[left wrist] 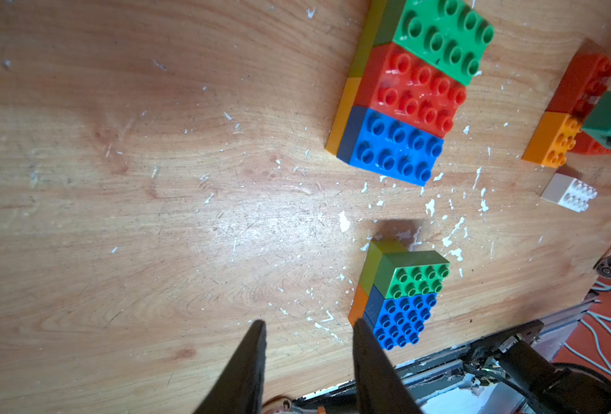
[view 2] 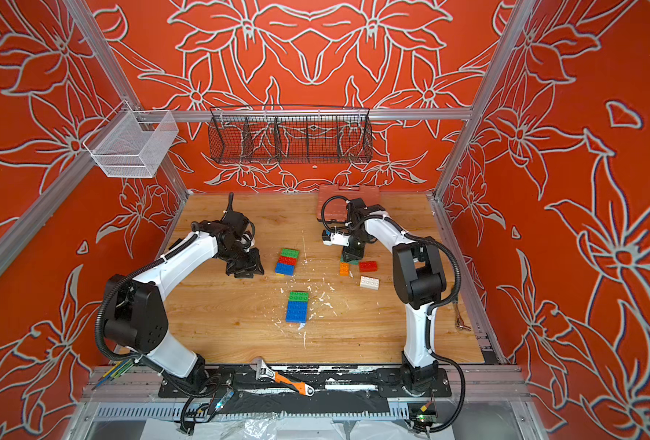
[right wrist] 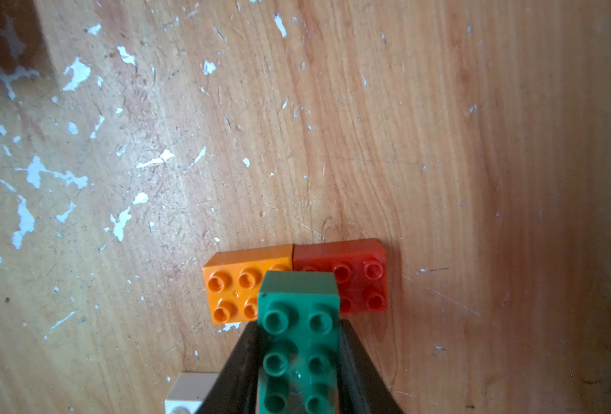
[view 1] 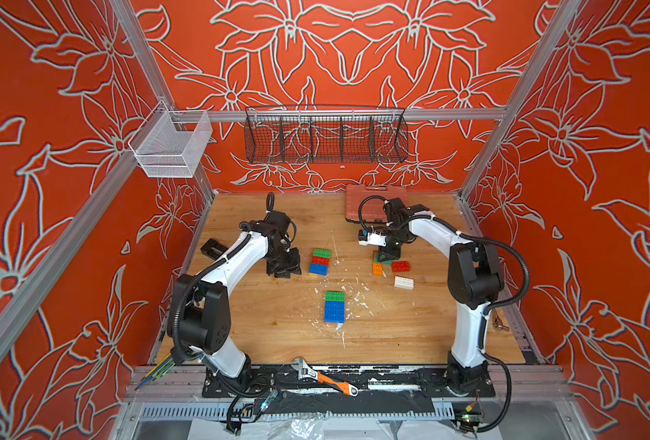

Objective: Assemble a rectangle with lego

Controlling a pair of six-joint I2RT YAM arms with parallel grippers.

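In the right wrist view, my right gripper is shut on a dark green brick. The brick hangs over the seam between an orange brick and a red brick, which lie end to end; whether it touches them cannot be told. My left gripper stands open, with no brick between its fingers. One layered block in the left wrist view has a green brick, a red brick and a blue brick on top. A second layered block carries green and blue bricks.
A loose red brick and a white brick lie right of the orange one. At the back sits a red case; a dark holder is at the left. Bare table shows at front left.
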